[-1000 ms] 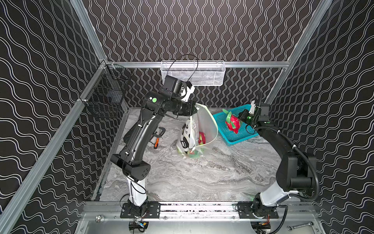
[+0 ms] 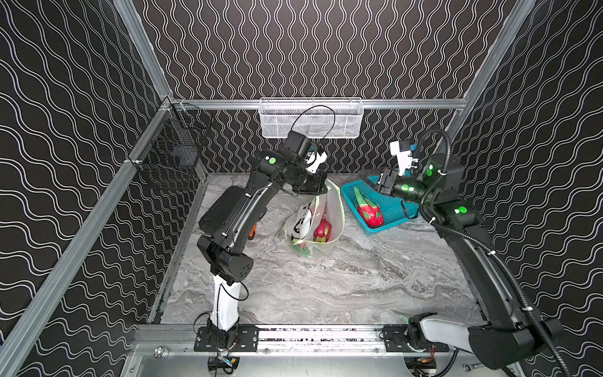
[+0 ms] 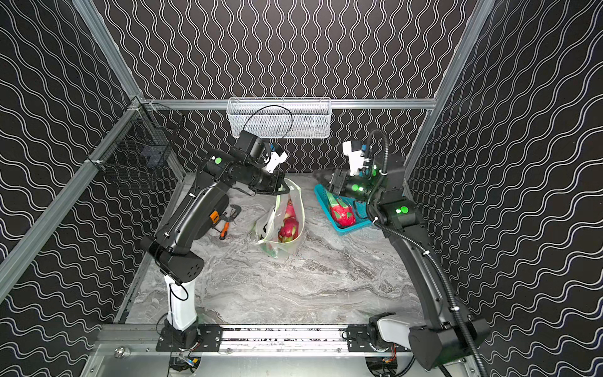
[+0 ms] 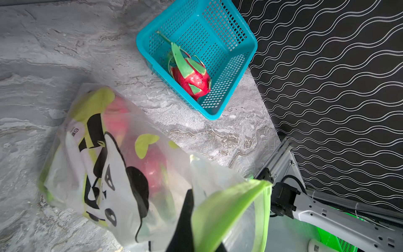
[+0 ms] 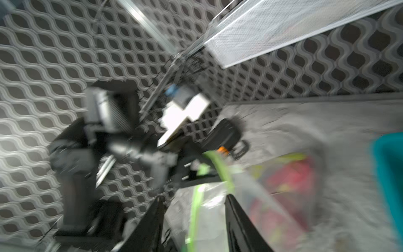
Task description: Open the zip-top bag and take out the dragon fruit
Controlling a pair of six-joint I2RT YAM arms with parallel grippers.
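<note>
The translucent zip bag (image 4: 105,176) with a panda print stands open at mid-table, with red dragon fruit (image 3: 289,229) inside. My left gripper (image 2: 320,187) is shut on the bag's green-edged rim, holding it up at the back. Another dragon fruit (image 4: 193,82) lies in the teal basket (image 4: 147,46) to the bag's right. My right gripper (image 2: 380,185) is raised over the basket's back part, right of the bag; its fingertips stand apart in the blurred right wrist view, nothing seen held.
An orange-handled tool (image 3: 223,231) lies left of the bag, beside the left arm. A white wire rack (image 2: 311,122) hangs on the back wall. The front of the table (image 2: 320,289) is clear.
My right arm has risen and swung toward the bag. My left gripper has shifted slightly right with the bag's rim. The fruit in the basket has shifted down and left.
</note>
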